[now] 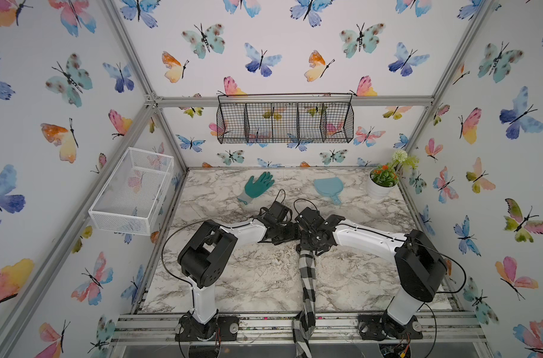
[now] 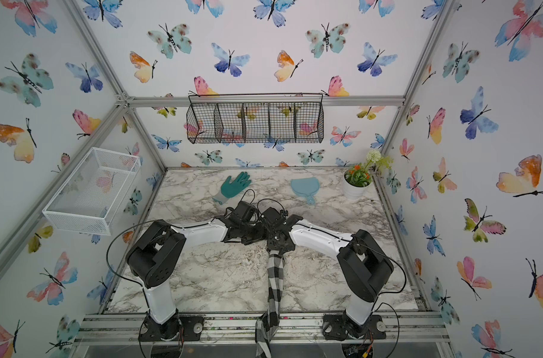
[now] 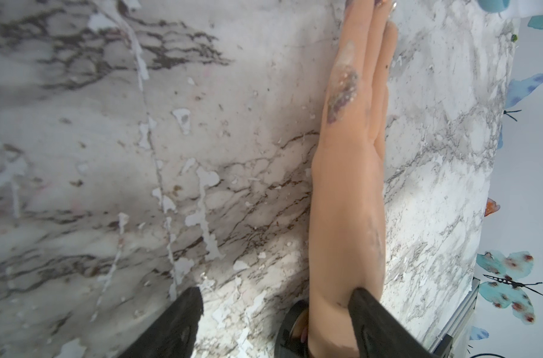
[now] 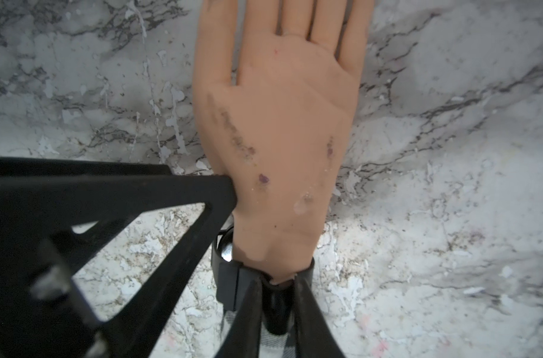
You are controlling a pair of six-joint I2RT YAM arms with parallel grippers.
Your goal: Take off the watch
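Note:
A mannequin hand (image 4: 283, 131) lies palm up on the marble table, its arm wrapped in checked cloth (image 1: 308, 274). The black watch circles its wrist; in the left wrist view the watch (image 3: 289, 334) is partly behind the wrist. My left gripper is open beside the wrist, one finger close to the skin. My right gripper is over the watch band at the wrist, its fingertips a little apart; whether it grips the band is unclear. A black frame of the other arm crosses the left of the right wrist view.
A teal glove (image 1: 256, 186), a blue dustpan (image 1: 327, 186) and a potted plant (image 1: 378, 188) stand or lie at the back. A white basket (image 1: 121, 220) hangs on the left wall, a wire basket (image 1: 286, 122) on the back wall. Both grippers crowd the centre.

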